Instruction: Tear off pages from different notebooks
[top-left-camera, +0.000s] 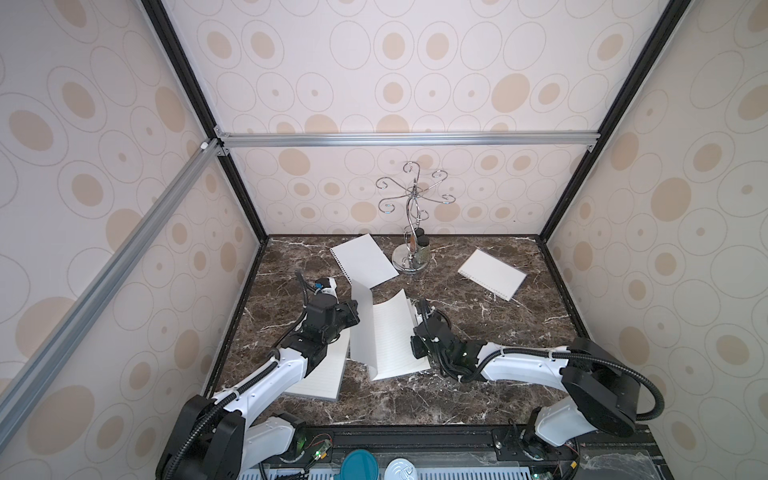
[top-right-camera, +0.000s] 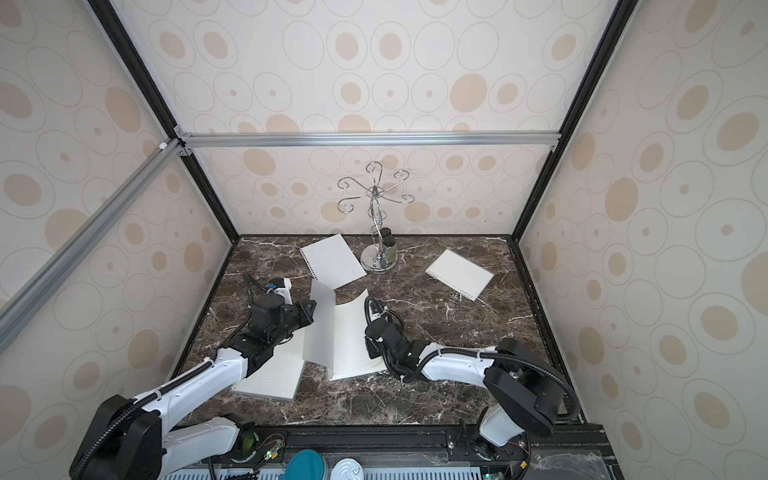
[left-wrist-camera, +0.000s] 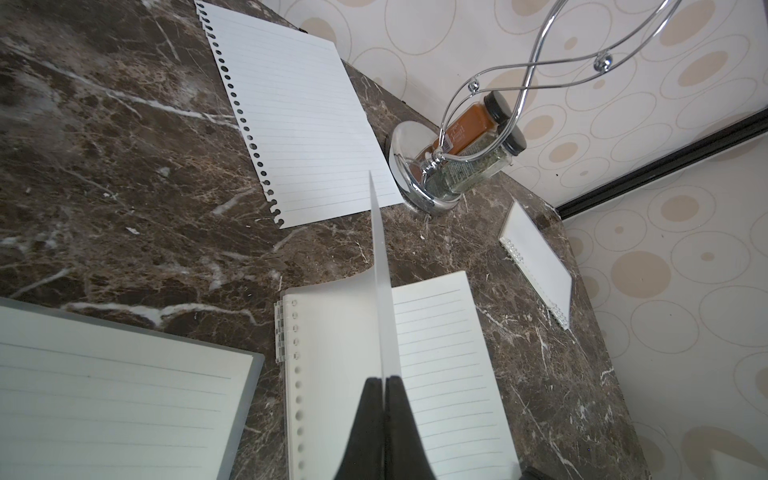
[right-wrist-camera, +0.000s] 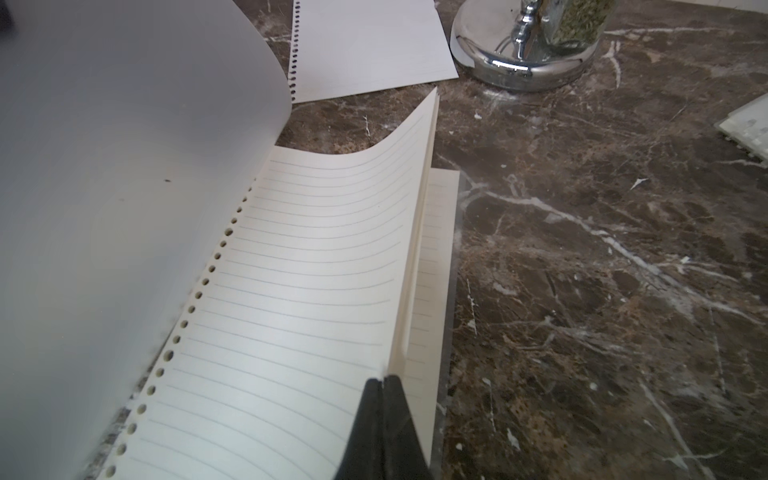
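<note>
A lined notebook (right-wrist-camera: 288, 272) lies open on the dark marble table, between my arms. Its pale, translucent cover (right-wrist-camera: 160, 224) stands up along the row of holes. On the cover's edge my left gripper is shut, with the cover rising ahead of the fingertips. At the opposite, free side, my right gripper is shut on the edge of the lifted pages (right-wrist-camera: 412, 216), which curve up off the sheets beneath. How many are pinched is unclear. The second notebook (left-wrist-camera: 104, 384) lies left of this one, below my left arm in the top views.
A loose sheet with torn holes (left-wrist-camera: 296, 104) lies at the back, beside a chrome stand (top-left-camera: 410, 256) holding spice jars. A small spiral notebook (top-left-camera: 492, 274) rests at the back right. The table right of the open notebook is clear.
</note>
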